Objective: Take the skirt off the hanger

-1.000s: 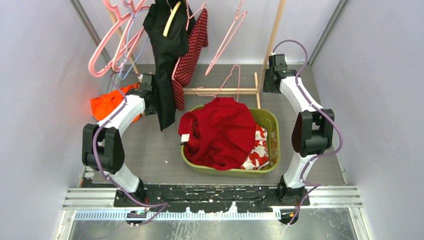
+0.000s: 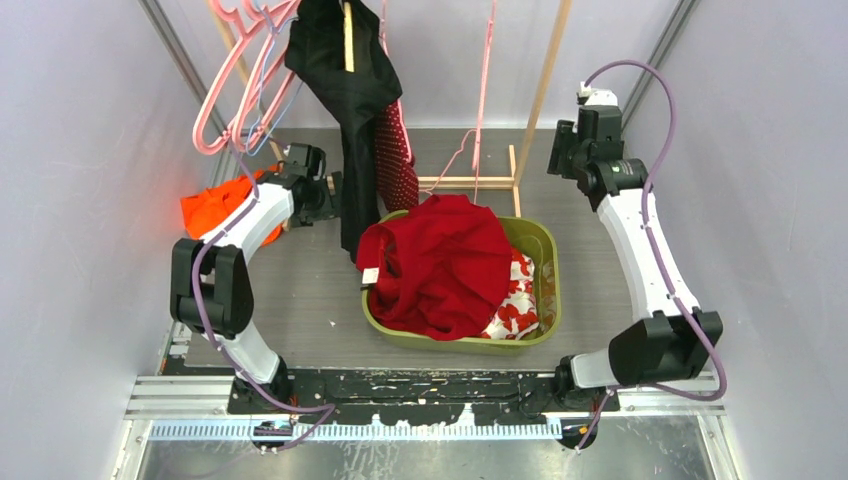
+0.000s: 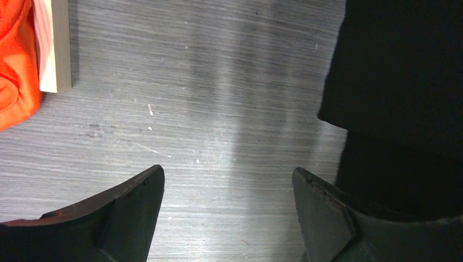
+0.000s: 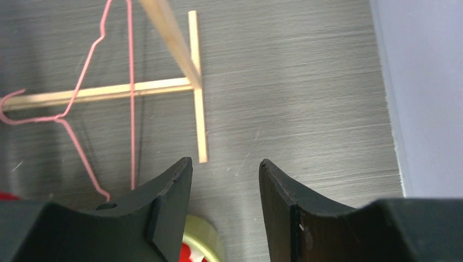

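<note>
A long black garment (image 2: pixel 350 140) hangs from the rack on a wooden hanger (image 2: pixel 348 35), with a red dotted garment (image 2: pixel 395 160) on a pink hanger behind it. My left gripper (image 2: pixel 326 198) is open beside the black garment's lower part; in the left wrist view, black cloth (image 3: pixel 393 71) lies to the right of its empty fingers. My right gripper (image 2: pixel 563 145) stands open at the right, over bare floor beside the rack's wooden base (image 4: pixel 197 125).
A green basket (image 2: pixel 545 290) holds a red garment (image 2: pixel 435 270) and a floral cloth (image 2: pixel 510 310) at front centre. Orange cloth (image 2: pixel 205 210) lies left. Several empty hangers (image 2: pixel 205 110) hang upper left. Floor is clear at the right.
The hanging garments and hangers have swung about. My right arm has moved further right. My left arm has shifted only slightly.
</note>
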